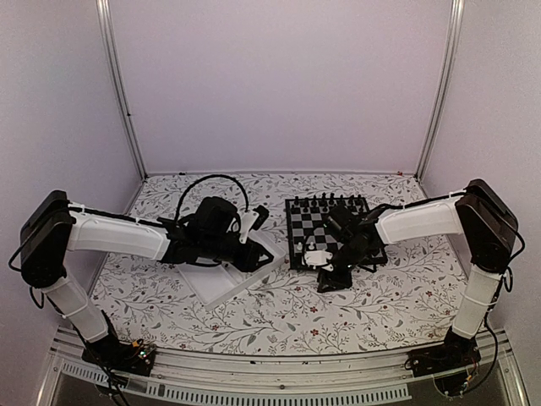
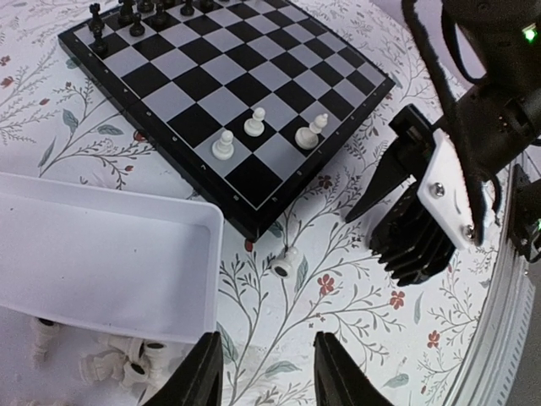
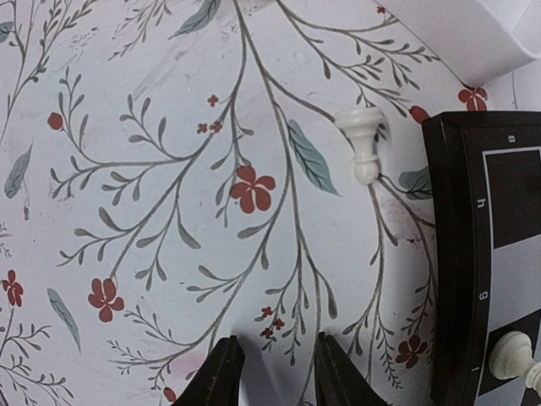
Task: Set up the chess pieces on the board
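Observation:
The chessboard [image 2: 194, 110] carries black pieces [image 2: 135, 25] along its far side and three white pieces [image 2: 254, 123] near a close corner. A loose white piece lies on its side on the cloth beside that corner, also in the right wrist view [image 3: 363, 148]. More white pieces [image 2: 101, 365] lie at the lower left of the left wrist view. My left gripper is open above the cloth, nothing between its fingers. My right gripper stands open over bare cloth beside the board's edge, short of the loose piece.
A white plastic tray [image 2: 110, 254] sits left of the board, under and around my left arm in the top view. The cloth in front of the board is largely clear. Walls close in the workspace at the back and both sides.

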